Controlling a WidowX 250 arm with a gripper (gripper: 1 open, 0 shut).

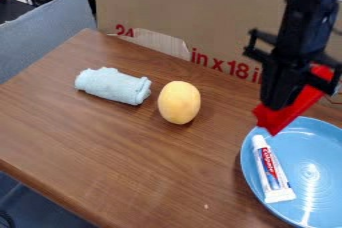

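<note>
My black gripper (283, 92) hangs at the right, over the back edge of a blue plate (321, 187), with a red object (294, 110) at its fingertips; whether the fingers grip it is hard to see. The red object is tilted, its lower end just above the plate's rim. A toothpaste tube (270, 170) lies on the left part of the plate. A yellow oval object (179, 102) sits on the table left of the gripper, and a rolled light blue cloth (114, 85) lies further left.
A cardboard box (187, 7) stands along the back of the wooden table (120, 157). A grey padded surface (40, 42) borders the left side. The front left of the table is clear.
</note>
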